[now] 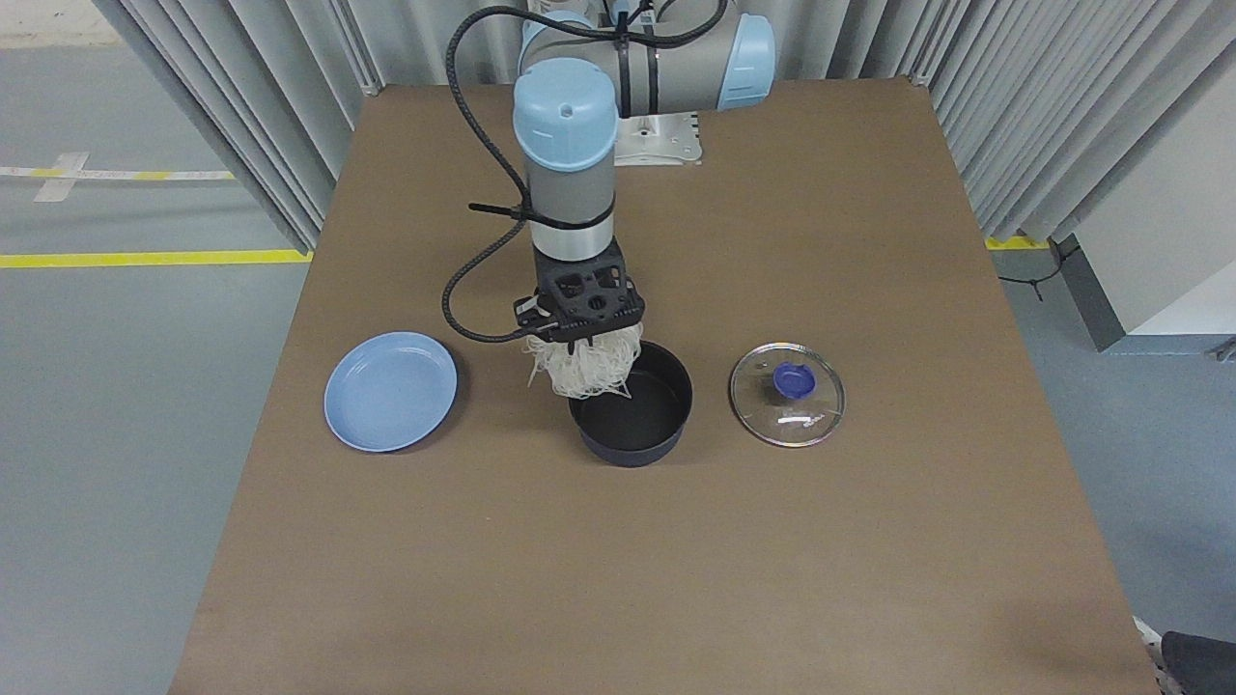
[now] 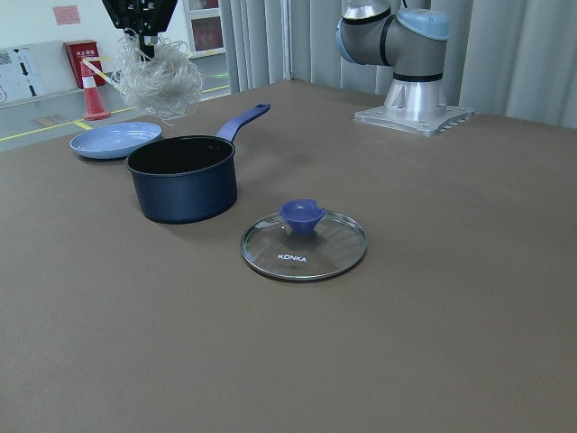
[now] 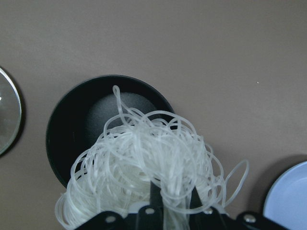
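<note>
My gripper is shut on a tangled bundle of white noodles, held high over the dark pot. In the wrist view the noodles hang partly over the pot. In the camera left view the bundle hangs above and slightly behind the pot, whose blue handle sticks out. The blue plate is empty, left of the pot in the front view.
A glass lid with a blue knob lies right of the pot. The arm's base stands at the table's back. The table's front half is clear.
</note>
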